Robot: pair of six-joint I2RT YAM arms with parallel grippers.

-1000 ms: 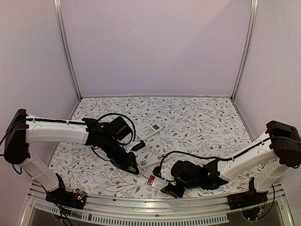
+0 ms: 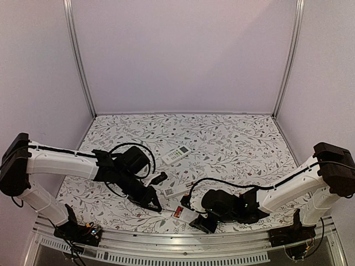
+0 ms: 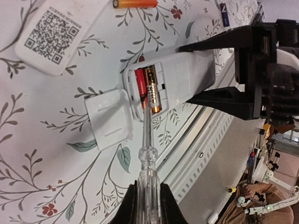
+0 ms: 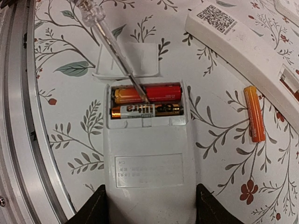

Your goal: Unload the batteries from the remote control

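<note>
A white remote control [image 4: 149, 144] lies back side up near the table's front edge, its battery compartment uncovered. My right gripper is shut on the remote's far end. Inside the compartment lie two batteries: a red-and-orange battery [image 4: 163, 92] and a black-and-gold battery [image 4: 135, 111]. My left gripper is shut on a clear-handled screwdriver [image 3: 148, 158]. The screwdriver's thin tip reaches over the compartment, at the boundary between the two batteries; whether it touches them I cannot tell. Beside the open end rests the loose battery cover [image 3: 110, 119].
An orange battery [image 4: 255, 114] lies loose on the table. Close to it is another white device with a QR code [image 4: 216, 19]. Farther back sits a white remote with buttons [image 2: 176, 155]. A metal rail [image 2: 166, 236] borders the front edge; the back of the table is free.
My left arm has shifted left and slightly toward the front edge in the top view, and the screwdriver shaft now shows there. The right arm and the remote have stayed put.
</note>
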